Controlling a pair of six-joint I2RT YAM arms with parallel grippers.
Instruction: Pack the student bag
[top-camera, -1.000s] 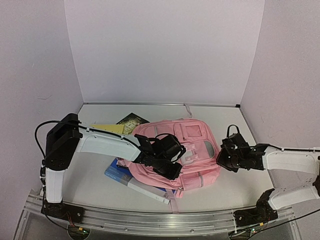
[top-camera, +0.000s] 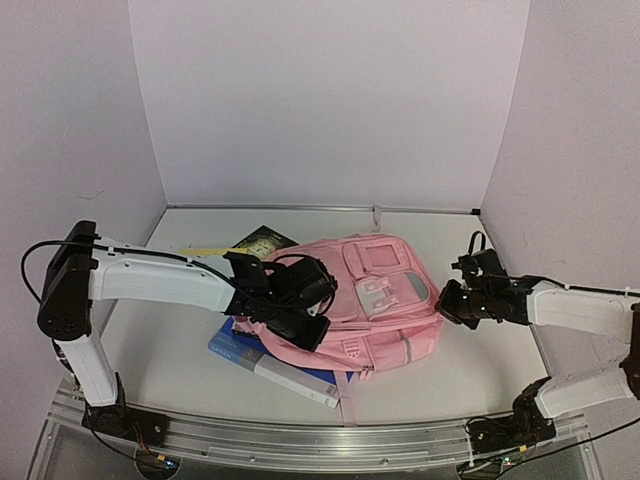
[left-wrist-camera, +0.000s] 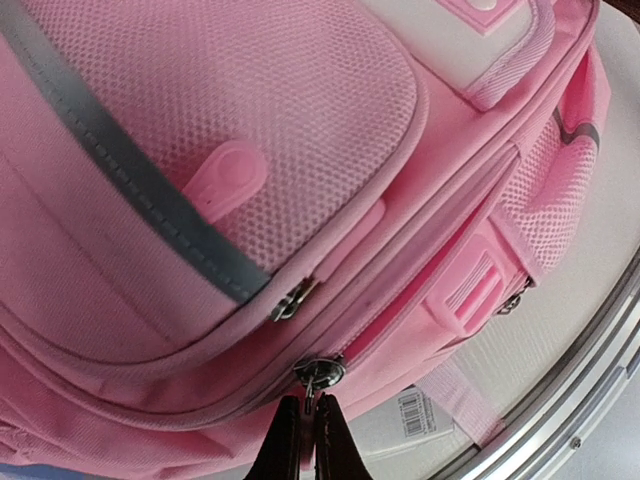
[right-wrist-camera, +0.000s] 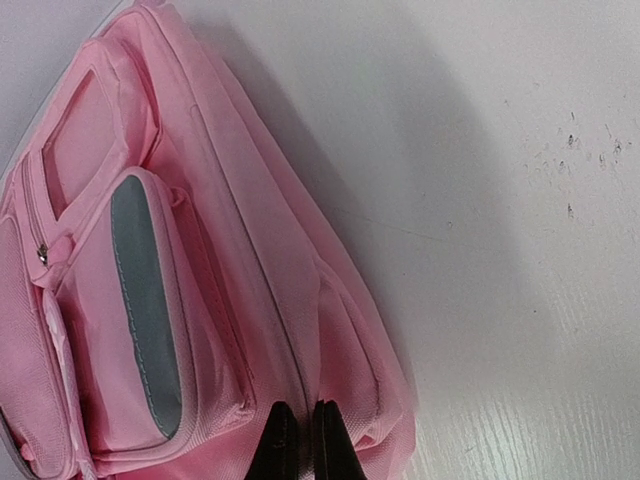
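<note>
The pink backpack (top-camera: 352, 285) lies flat, its pockets facing up. My left gripper is shut on the zipper pull (left-wrist-camera: 307, 440), which hangs from the metal slider (left-wrist-camera: 320, 372) on the bag's near-side seam. Right of that slider the seam is parted in a narrow slit; to its left the edges run together. At the bag's right end, my right gripper is shut on the edge fabric (right-wrist-camera: 303, 365), pinching a fold of it. The left arm hides part of the bag's left side in the top view.
Partly under the bag's near left side lie a blue book (top-camera: 236, 346) and a white-and-blue box (top-camera: 297, 383). A dark book (top-camera: 264, 241) sits behind the bag and a yellow item (top-camera: 212, 251) beyond the left arm. The table's right front (top-camera: 480, 370) is bare.
My left gripper has moved left along the bag's near seam, the slit to its right growing longer. The right gripper has shifted only slightly at the bag's right end.
</note>
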